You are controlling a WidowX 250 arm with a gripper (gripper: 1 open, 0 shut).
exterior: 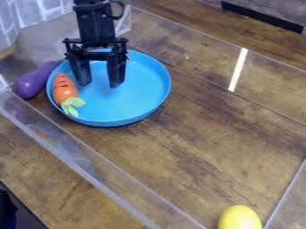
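Note:
A black gripper (98, 68) reaches down from the top over a blue plate (134, 98), its two fingers apart with nothing visible between them. An orange carrot toy (66, 89) with a pale green top lies in the left part of the plate, left of and below the fingertips. A purple eggplant toy (32, 81) lies outside the plate to its left.
A yellow oval object (239, 218) is at the bottom right. Clear plastic barriers run along the left and lower right. The wooden table (209, 116) is clear right of the plate.

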